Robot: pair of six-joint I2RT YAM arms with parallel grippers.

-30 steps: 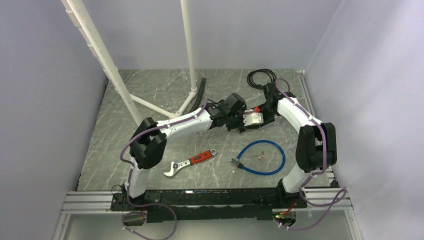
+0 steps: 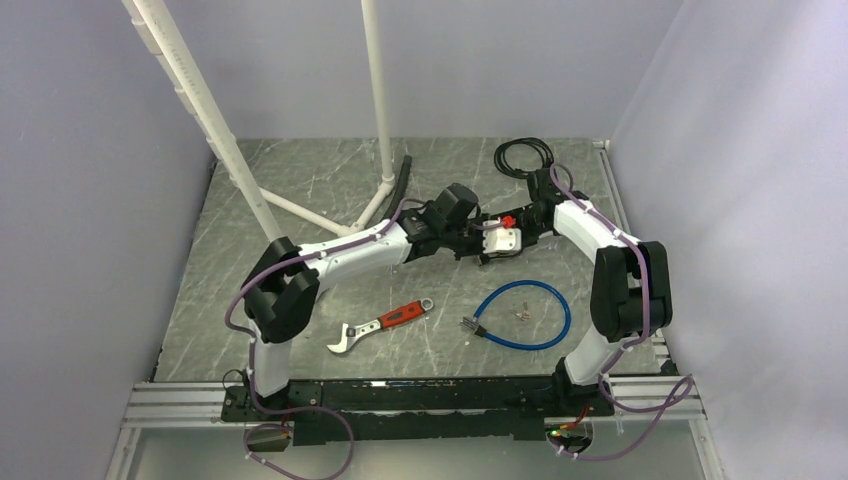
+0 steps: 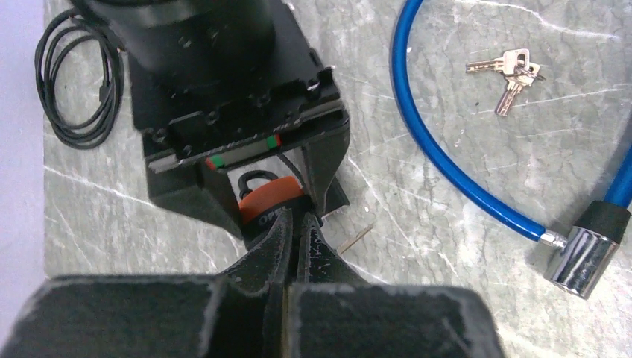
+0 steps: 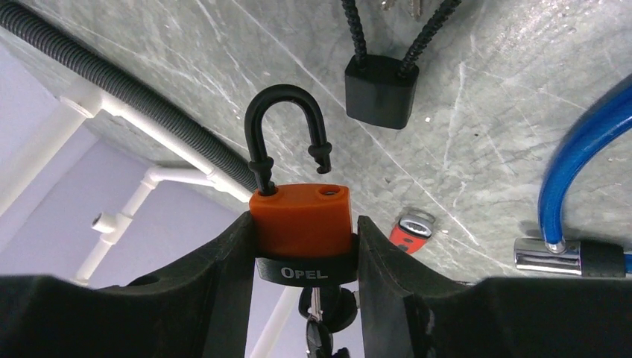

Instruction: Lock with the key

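An orange and black padlock marked OPEL (image 4: 304,216) is held upright between the fingers of my right gripper. Its black shackle (image 4: 287,93) stands raised, with one leg free of the body. A thin metal key shaft (image 4: 316,302) shows below the body, with dark shapes under it. In the left wrist view, my left gripper is shut, its tips right at the padlock's black underside (image 3: 274,214); whether the key is between them cannot be made out. From above, both grippers meet near the floor's centre right and mostly hide the padlock (image 2: 508,222).
A small black padlock (image 4: 381,91) lies on the floor near the held one. Loose keys (image 3: 514,67) lie inside the blue cable lock (image 2: 568,320). A red-handled wrench (image 2: 385,322) is at the front, a coiled black cable (image 2: 523,155) at the back. White pipes (image 2: 378,90) stand left.
My left wrist and elbow have shifted a little to the left. The padlock in my right gripper has moved slightly left too. The cable lock, loose keys and wrench have stayed put.
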